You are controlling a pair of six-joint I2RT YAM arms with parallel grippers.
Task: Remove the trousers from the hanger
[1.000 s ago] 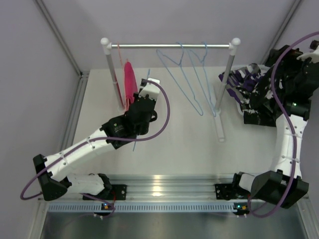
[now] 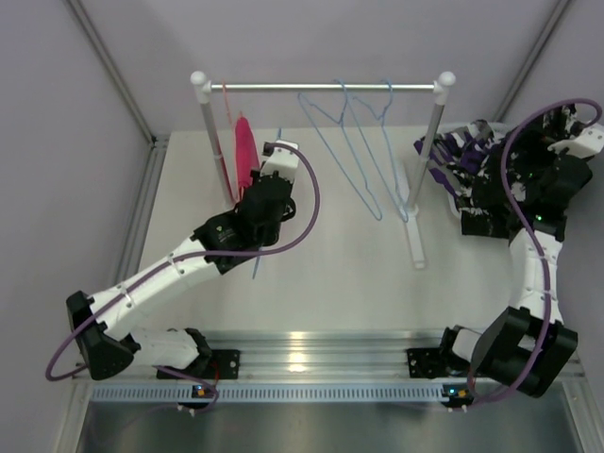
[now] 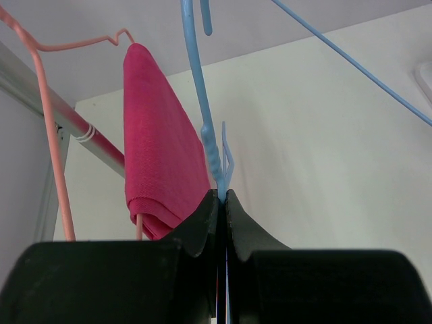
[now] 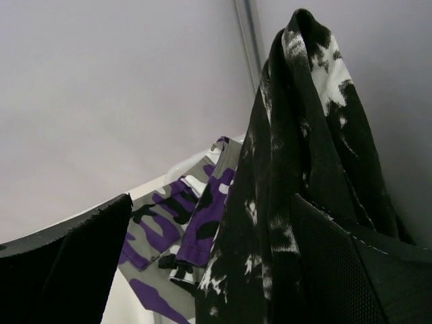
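Note:
My left gripper is shut on a blue hanger (image 3: 202, 108), which holds no garment in the left wrist view; in the top view it is left of centre under the rail (image 2: 321, 87). A pink cloth hangs folded on a pink hanger (image 3: 50, 128) just beside it. My right gripper stands open at the pile on the right, around dark trousers with white blotches (image 4: 324, 81). Purple camouflage clothing (image 4: 155, 236) lies beside them.
Blue hangers (image 2: 368, 179) hang empty on the right part of the rail. A white bin (image 2: 455, 201) holds the clothing pile beside the right post (image 2: 429, 142). The middle of the floor is clear.
My right arm has shifted at the pile, slightly leftward and lower in the view. My left arm has barely moved.

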